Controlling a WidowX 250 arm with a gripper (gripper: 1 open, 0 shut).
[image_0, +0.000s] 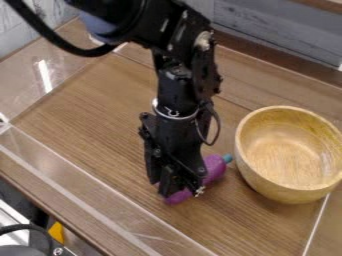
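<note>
My black gripper (181, 170) is low over the wooden table, shut on a purple eggplant-like object (201, 185), whose purple body and green tip show beside and below the fingers on the right. The fingertips themselves are partly hidden by the gripper body. A pale yellow bowl (287, 180) stands just right of the gripper.
The wooden table (94, 120) is clear to the left and behind. A wall and ledge run along the back right. Cables and a yellow item lie off the table's lower left edge.
</note>
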